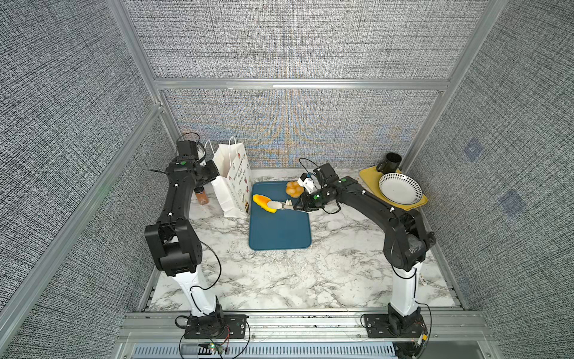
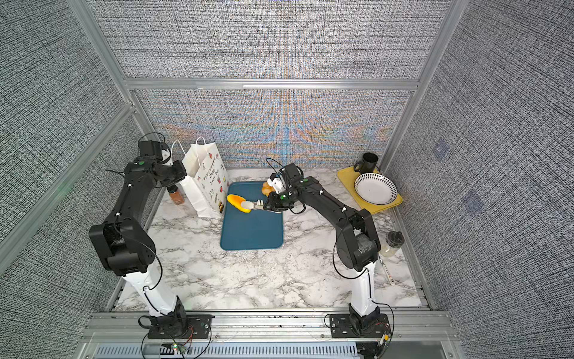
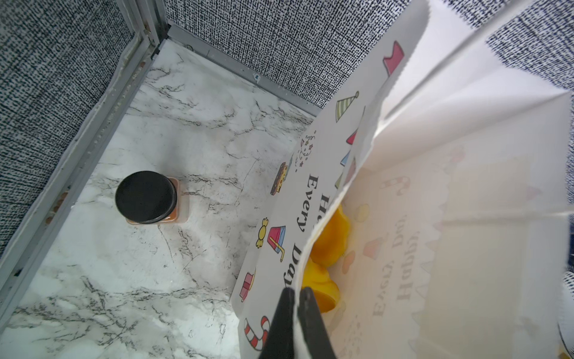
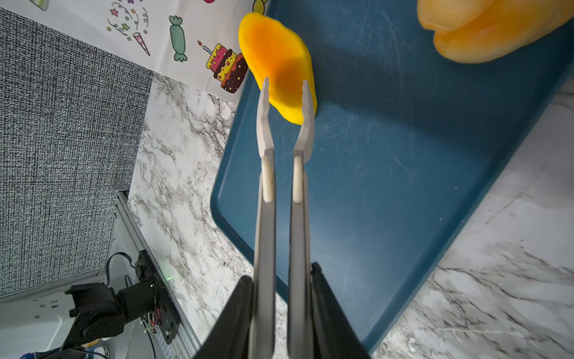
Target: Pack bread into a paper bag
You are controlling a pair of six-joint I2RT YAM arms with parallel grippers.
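Note:
The white paper bag (image 1: 233, 188) stands upright and open-topped left of the blue tray (image 1: 279, 230). My left gripper is shut on its rim, a thin paper edge between the fingers. Inside the bag, yellow pieces (image 3: 330, 242) show partly. My right gripper holds the tongs (image 4: 266, 209), whose pale tips straddle the near end of an elongated orange-yellow bread (image 4: 284, 62). This bread lies slantwise at the tray's left edge, close by the bag; whether both tips press on it I cannot tell. A round, lobed bread (image 1: 294, 189) sits at the tray's back.
A jar with a black lid (image 3: 146, 197) stands left of the bag. At the back right, a yellow board (image 1: 372, 178) carries a patterned bowl (image 1: 400, 188) and a black mug (image 1: 389, 162). The tray's front half and the front of the table are clear, except for a jar and a thin utensil at the right.

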